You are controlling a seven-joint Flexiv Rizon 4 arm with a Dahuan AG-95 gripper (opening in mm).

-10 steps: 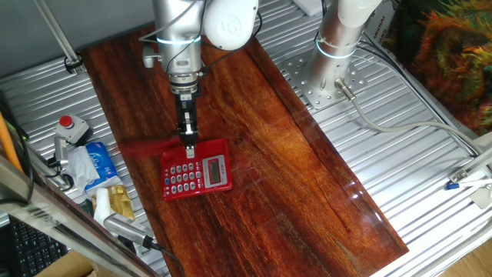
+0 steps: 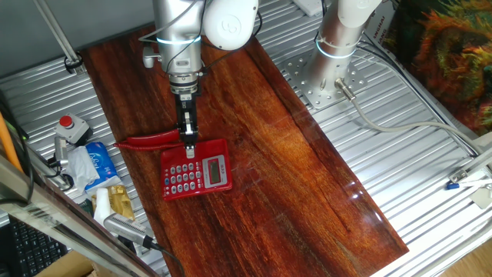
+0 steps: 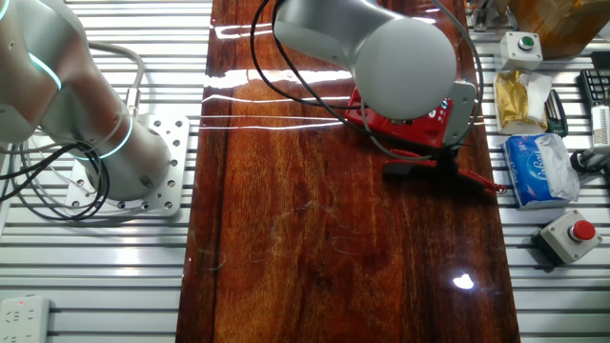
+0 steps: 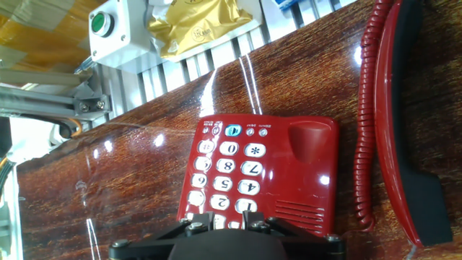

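Observation:
A red desk phone base (image 2: 196, 173) with a keypad and small display lies flat on the dark wooden board. In the wrist view, the phone base (image 4: 303, 170) shows its keys and an empty cradle hollow. Its red and black handset (image 4: 390, 123) rests on the board beside the base, coiled cord (image 4: 364, 123) alongside. Exterior view 1 shows the handset (image 2: 154, 141) partly behind my gripper (image 2: 190, 152), which points down at the base's handset-side edge. The gripper stands open by a small gap, only keys visible between its fingertips. In exterior view 2 the arm hides much of the base.
Along the board's edge lie a blue tissue pack (image 2: 100, 163), a gold packet (image 2: 121, 201) and a red-button box (image 2: 72, 129). My own arm's base (image 2: 334, 58) stands on the metal bench opposite. Most of the wooden board (image 2: 284, 185) is clear.
One second ago the handset was blurred with motion beside the gripper; now it lies still, its cord visible. The arm and phone base have not visibly moved.

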